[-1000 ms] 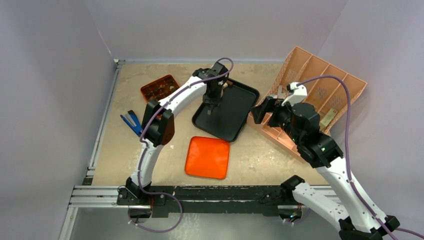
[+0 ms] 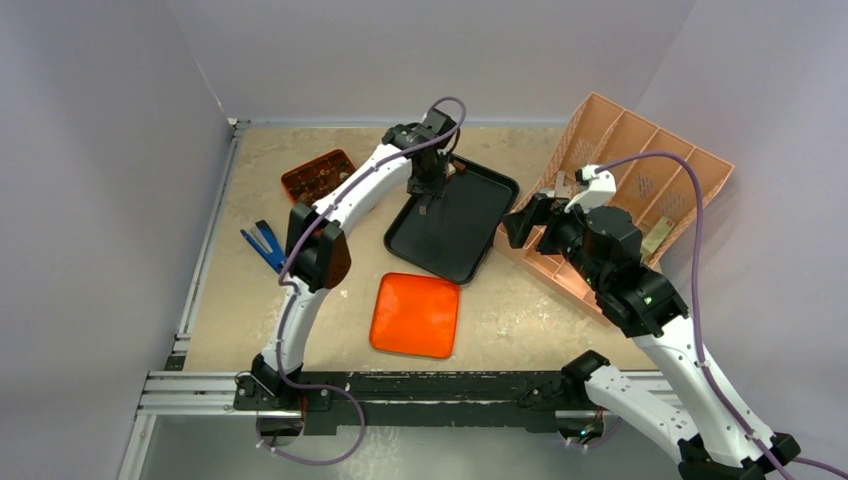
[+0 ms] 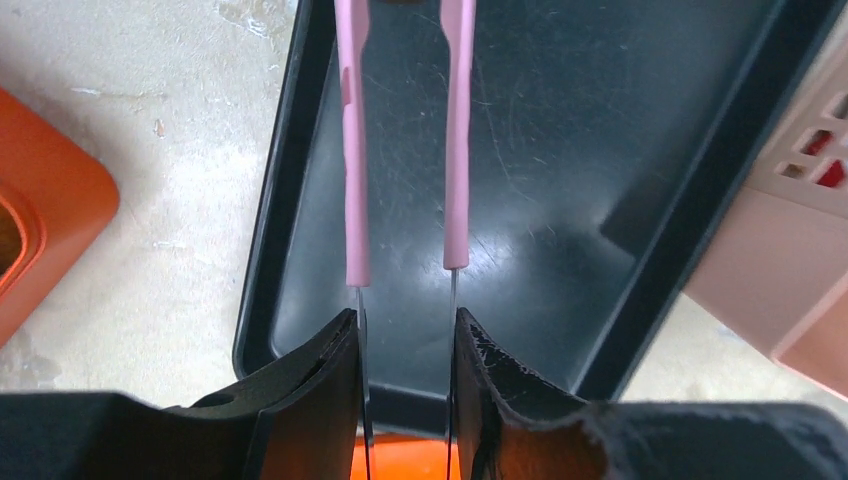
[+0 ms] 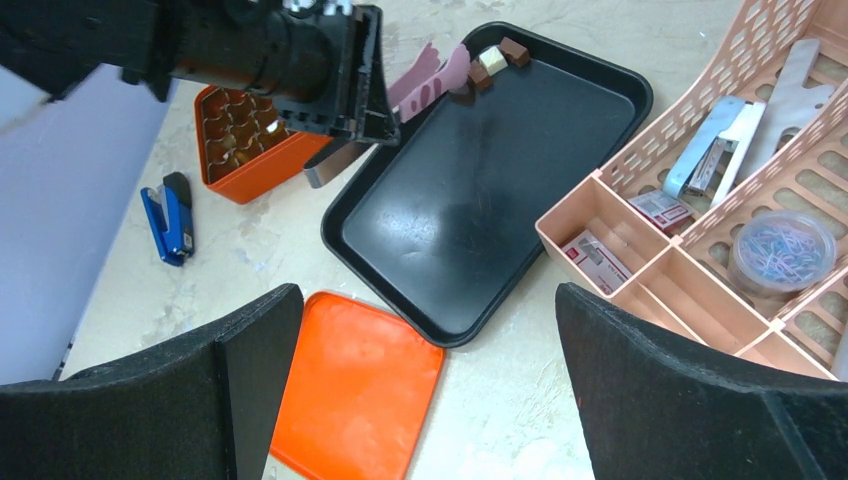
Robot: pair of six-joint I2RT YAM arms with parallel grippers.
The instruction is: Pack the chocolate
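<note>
My left gripper is shut on pink-tipped tongs (image 3: pixel 457 150), held over the back-left of the black tray (image 3: pixel 520 240). Several chocolate cubes (image 4: pixel 513 52), brown and cream, lie in the tray's far end, by the tong tips in the right wrist view. Whether the tongs grip a cube is unclear. The orange chocolate box (image 4: pixel 240 180), with brown compartments, sits left of the tray. My right gripper hangs open at the right, above the table, with nothing between its fingers.
An empty orange plate (image 2: pixel 414 315) lies in front. A pink organiser (image 2: pixel 650 150) holding stationery fills the right. A blue stapler (image 4: pixel 170 222) lies at the left. Bare table shows around the plate.
My left arm has shifted slightly toward the back of the tray, tongs still held. The right arm has not moved.
</note>
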